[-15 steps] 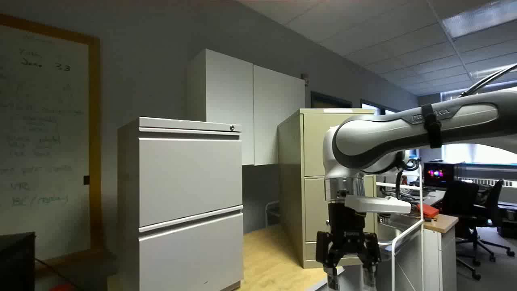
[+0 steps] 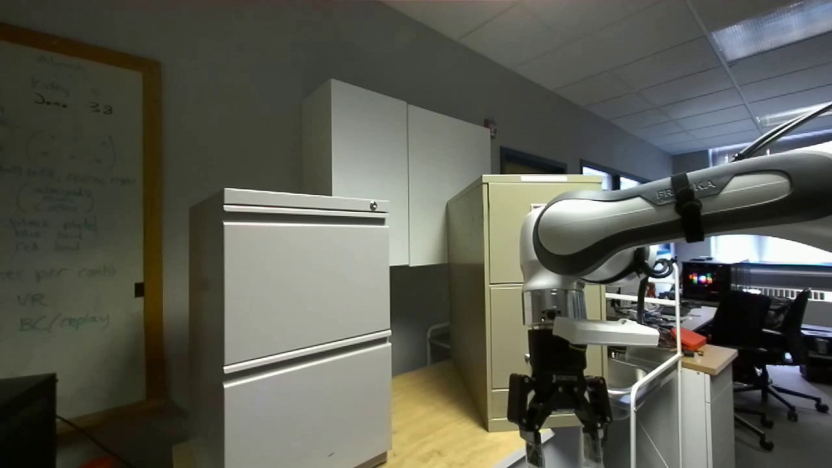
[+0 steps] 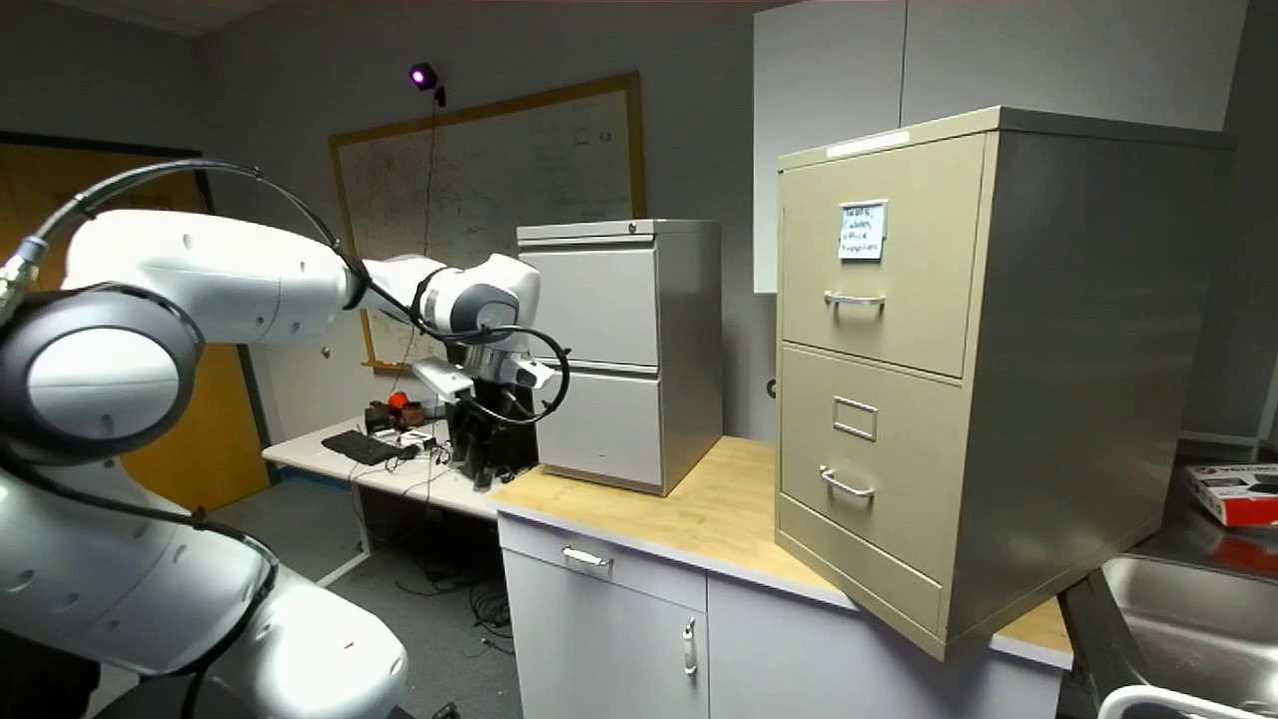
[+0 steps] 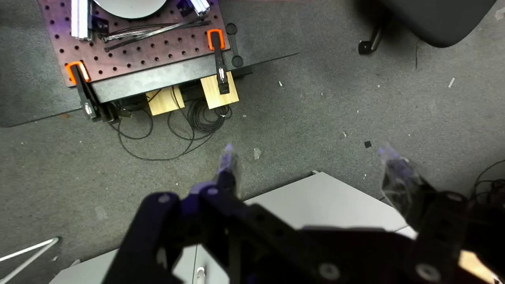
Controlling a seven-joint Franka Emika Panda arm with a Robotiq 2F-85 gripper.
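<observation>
In exterior view 1 my gripper (image 2: 561, 452) points straight down, open, in front of the beige filing cabinet (image 2: 507, 351). Seen from the wrist, the fingers stand wide apart, with floor and part of the white base cabinet (image 4: 326, 201) behind them and nothing held. A grey two-drawer cabinet (image 3: 689, 359) stands on the wooden counter (image 3: 743, 497), both drawers closed. To its right in exterior view 2, the beige cabinet (image 3: 875, 425) has closed drawers with metal handles (image 3: 848, 483). There my fingertips are lost against dark things behind the arm.
White wall cabinets (image 2: 448, 183) hang above the counter. A sink (image 3: 1198, 617) lies right of the beige cabinet. Below me are a perforated mounting plate (image 4: 137, 52) with orange clamps, loose cables (image 4: 203, 118) and a black chair (image 4: 440, 19). Open floor lies between.
The forearm sits very slightly lower and more to the left in exterior view 1. The gripper is almost where it was, and the cabinets have not moved.
</observation>
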